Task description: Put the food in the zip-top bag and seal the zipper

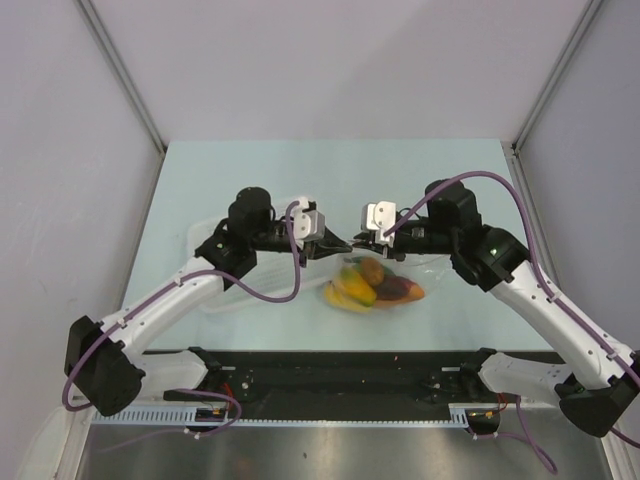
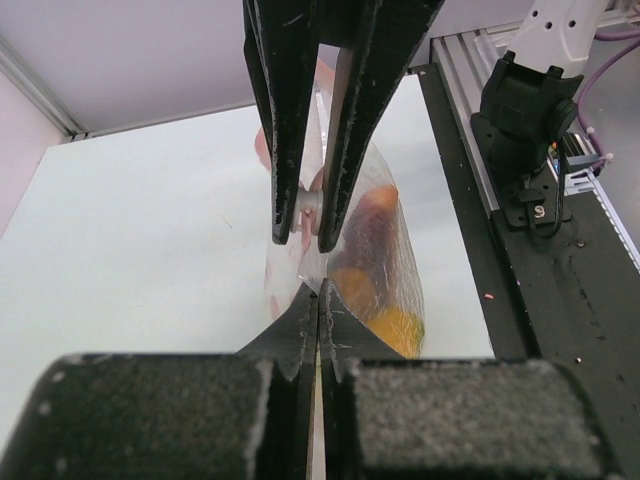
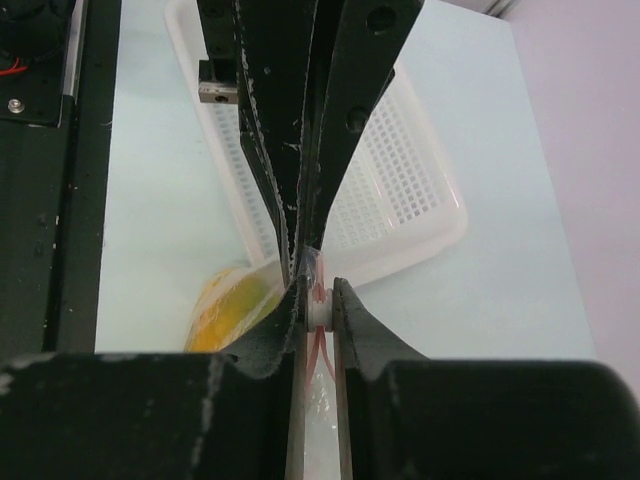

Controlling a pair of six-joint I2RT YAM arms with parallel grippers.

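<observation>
A clear zip bag (image 2: 365, 260) holding yellow, brown and orange food (image 1: 370, 285) lies on the table under both grippers. At the bag's top, my right gripper is shut on the zipper slider, a small pale piece between its fingertips. Just beside it my left gripper is shut at the bag's top edge by the zipper track; whether thin film is pinched between its tips is hard to make out.
A white perforated basket (image 3: 395, 170) lies to the left, partly under the left arm (image 1: 180, 300). The table's back half (image 1: 330, 170) is clear. A dark rail runs along the front edge.
</observation>
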